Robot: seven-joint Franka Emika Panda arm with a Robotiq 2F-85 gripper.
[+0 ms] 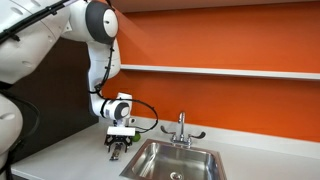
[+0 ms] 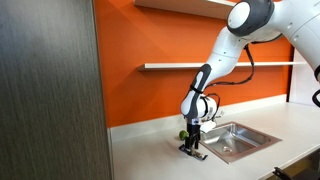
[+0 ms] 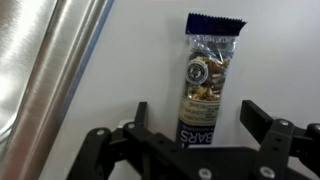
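Note:
A snack bar in a clear wrapper [image 3: 203, 75] with a dark blue end and a "BARS" label lies flat on the white counter, lengthwise between my fingers in the wrist view. My gripper is open around it, one finger on each side with a gap to the bar. Part of the bar's near end is hidden by the gripper body. In exterior view 1 the gripper [image 1: 116, 143] hangs low over the counter left of the sink, with the bar [image 1: 115, 153] small beneath it. Exterior view 2 also has the gripper [image 2: 195, 147] close above the counter.
A steel sink [image 1: 165, 162] with a faucet [image 1: 181, 128] is to the right of the gripper; its rim [image 3: 62, 75] runs close by in the wrist view. A green object [image 2: 183, 135] stands behind the gripper. A shelf [image 1: 220, 73] spans the orange wall. Bare counter lies to the left.

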